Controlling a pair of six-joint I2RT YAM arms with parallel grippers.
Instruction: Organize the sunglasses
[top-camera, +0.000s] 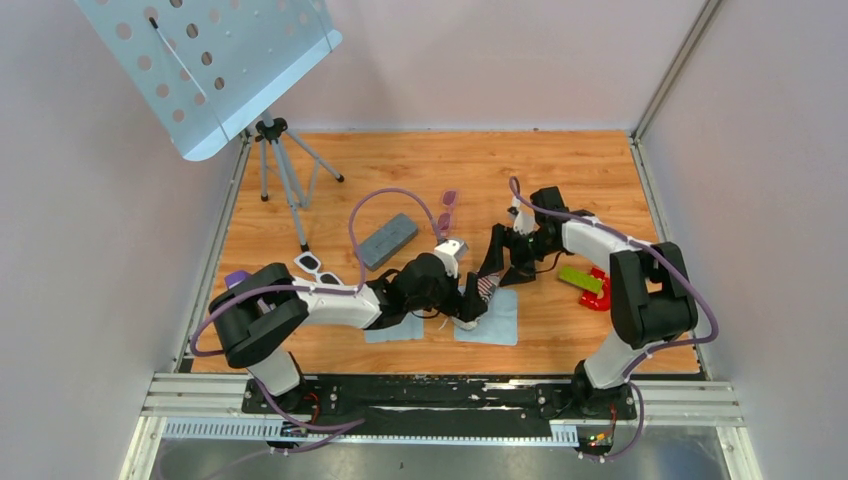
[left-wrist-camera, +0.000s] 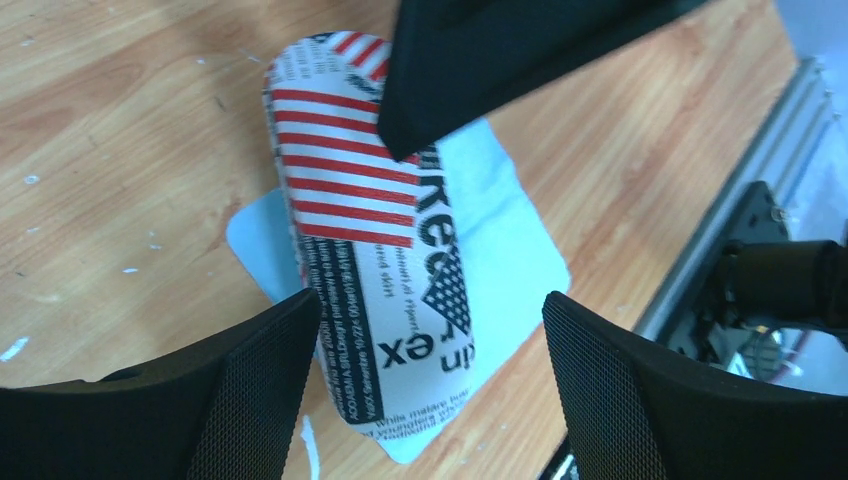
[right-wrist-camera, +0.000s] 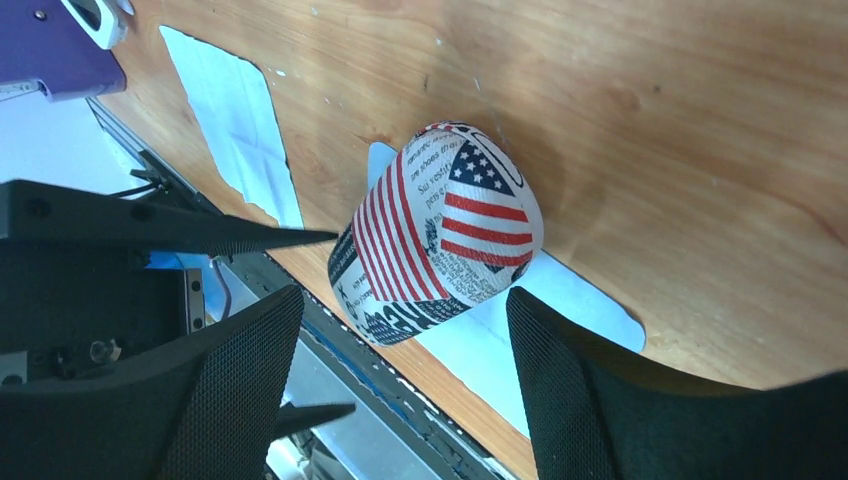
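A striped, flag-and-print glasses case (left-wrist-camera: 370, 240) lies on a light-blue cloth (top-camera: 503, 325), and both grippers are around it. My left gripper is part open above the case's printed end, with the case showing between its fingers. My right gripper stands part open at the other end; the case is in view between and beyond its fingers. Whether any finger touches it I cannot tell. Pink sunglasses (top-camera: 448, 208) lie at the back middle, and white sunglasses (top-camera: 316, 268) at the left, partly behind the left arm.
A grey case (top-camera: 389, 241) lies behind the left arm. Green (top-camera: 580, 279) and red (top-camera: 597, 292) objects sit at the right beside the right arm. Another blue cloth (top-camera: 396, 329) is at front left. A tripod (top-camera: 290, 175) stands at back left; the back right is clear.
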